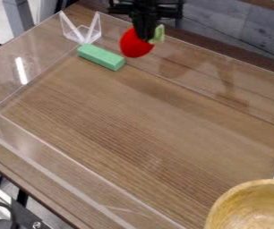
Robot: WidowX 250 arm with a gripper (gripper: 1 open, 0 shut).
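My black gripper point(144, 20) is at the top centre of the camera view, over a red round object point(133, 45) with a pale green piece point(157, 34) behind it; whether its fingers are shut on either cannot be made out. A green bar point(101, 56) lies on the wooden surface just left of and below them.
A clear plastic V-shaped object point(82, 32) stands at the upper left. A yellow bowl point(244, 211) sits at the bottom right. A wall point(241, 31) runs along the back. The middle of the wooden surface point(140, 134) is clear.
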